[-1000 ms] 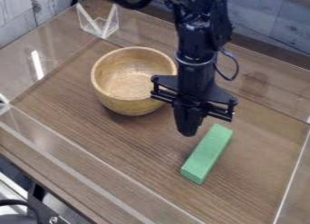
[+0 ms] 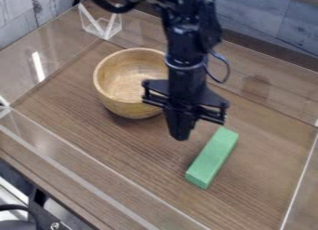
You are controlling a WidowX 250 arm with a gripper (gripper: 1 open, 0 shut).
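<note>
A dark robot arm reaches down over the middle of the wooden table, its gripper (image 2: 184, 123) low and shut, with nothing visible between the fingers. A green rectangular block (image 2: 213, 158) lies flat to the right and front of the gripper, apart from it. A tan round bowl (image 2: 122, 74) sits behind and left of the gripper, partly hidden by the arm.
A clear plastic holder (image 2: 102, 20) stands at the back left. The wooden table (image 2: 87, 159) is free at the front left and right of the block. Dark cables show at the lower left corner.
The arm and gripper have shifted very slightly; the block and bowl stay where they were.
</note>
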